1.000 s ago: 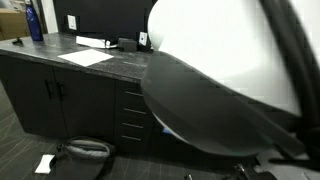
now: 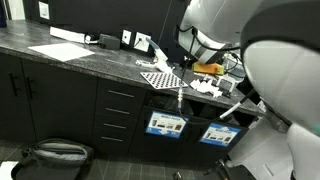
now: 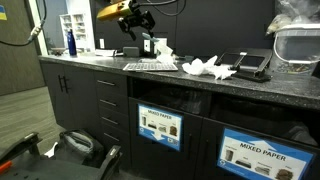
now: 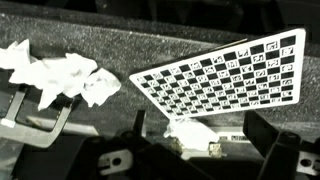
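In the wrist view my gripper stands open, its two dark fingers wide apart, with nothing held between them. Beyond the gap lies a black-and-white checkered board [image 4: 225, 78] on the dark counter. White crumpled paper [image 4: 62, 75] rests to one side of it. A white tissue [image 4: 190, 132] shows near the fingers, apparently on the counter below. From exterior view 2, the gripper [image 3: 128, 20] hangs above the counter, over the board [image 3: 150, 67], with the crumpled paper [image 3: 208, 68] to its right.
Two open bins labelled mixed paper [image 3: 160, 122] sit under the counter [image 3: 290, 92]. A black device [image 3: 246, 62] and a clear container [image 3: 293, 42] stand at the right. White sheets [image 2: 62, 51] lie at the counter's left in exterior view 1. A black bag [image 2: 55, 160] is on the floor.
The arm has swung to the right in exterior view 1, uncovering the counter, the board and the bins. The objects on the counter look unmoved.
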